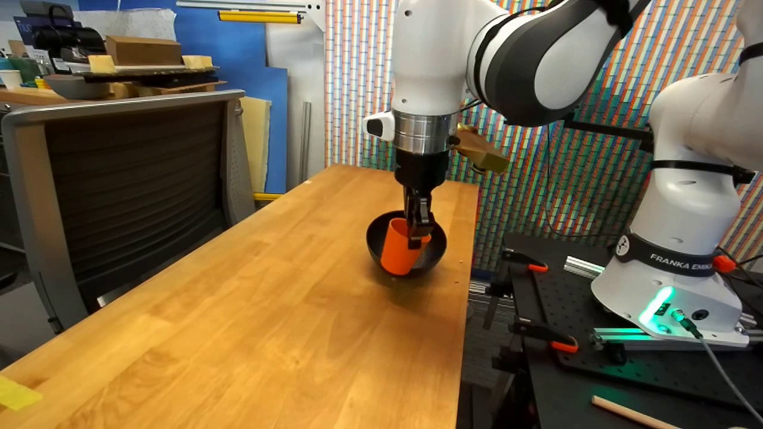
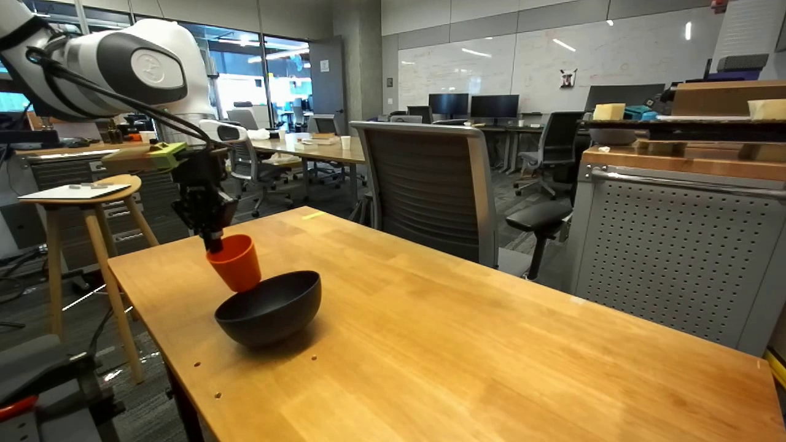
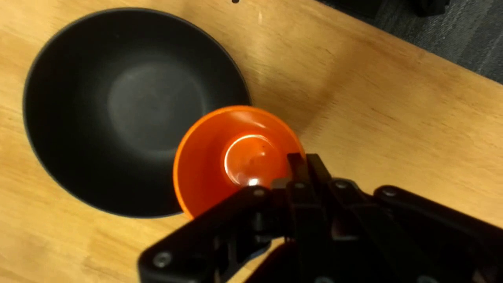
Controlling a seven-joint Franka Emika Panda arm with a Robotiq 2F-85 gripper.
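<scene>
An orange cup hangs tilted from my gripper, which is shut on the cup's rim. The cup's inside shows empty in the wrist view. Beside and partly beneath the cup is a black bowl, with the cup overlapping the bowl's edge. In exterior view 2 the cup's lower end meets the far rim of the bowl. The bowl leans on the table, one side of its rim higher than the other. Its visible inside is empty. Part of the bowl is hidden behind the cup.
The wooden table is bare in front and to the left of the bowl. Its edge runs close to the bowl on the robot's side. An office chair stands along the opposite side.
</scene>
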